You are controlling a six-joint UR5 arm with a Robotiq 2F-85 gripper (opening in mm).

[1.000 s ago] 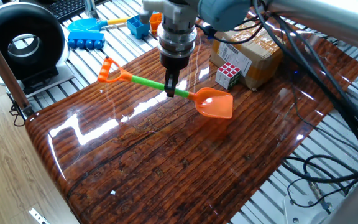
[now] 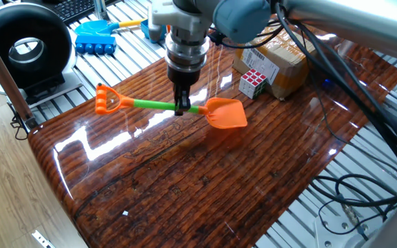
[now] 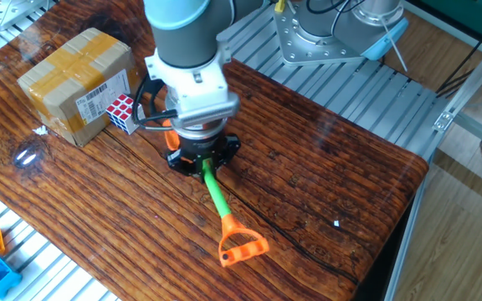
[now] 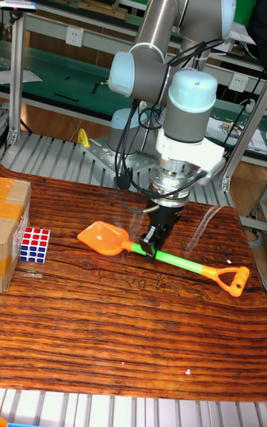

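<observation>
A toy shovel with an orange blade, green shaft and orange D-shaped handle (image 2: 154, 105) spans the far part of the table in exterior view 1. My gripper (image 2: 182, 109) points down and is shut on its green shaft, close to the blade. From the opposite side, in exterior view 2, the shaft (image 3: 217, 196) runs out from under the gripper (image 3: 207, 167), whose body hides most of the blade. Exterior view 3 shows the fingers against the shaft, with the blade (image 4: 104, 238) to the left. Whether the shovel touches the table, I cannot tell.
A red-and-white puzzle cube (image 2: 252, 83) stands beside a taped cardboard box (image 2: 281, 65), both near the blade. Blue toy pieces (image 2: 95, 44) lie on the slatted surface beyond the table. The glossy wooden table (image 2: 178, 186) is largely bare in front of the shovel.
In exterior view 1 the gripper and shovel have moved together, turning a little and shifting left. The handle end sits lower than a second ago. Box and cube have stayed put.
</observation>
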